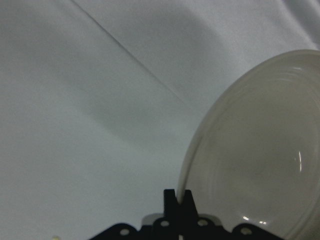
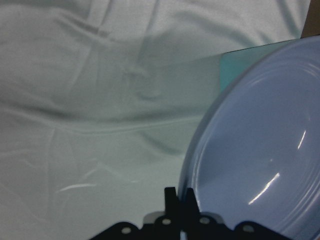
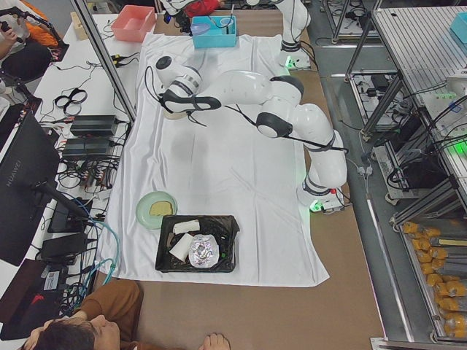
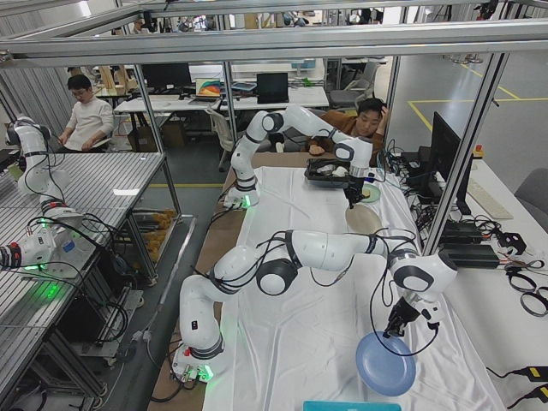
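My left gripper is shut on the rim of a beige plate [image 1: 255,145], held over the cloth; in the camera right view this plate [image 4: 363,220] hangs at the far arm. My right gripper is shut on the rim of a blue plate [image 2: 255,145]; in the camera right view this plate [image 4: 385,366] is at the near arm's gripper. A green plate [image 3: 149,211] with a yellow piece on it lies beside a black tray [image 3: 165,259], which holds white pieces and a foil-covered object.
A blue bin [image 3: 214,42] stands at the top of the cloth in the camera left view. The middle of the cloth [image 3: 211,164] is clear. A monitor, devices and cables crowd the side table [image 3: 87,51], and a person sits close by the cloth's edge.
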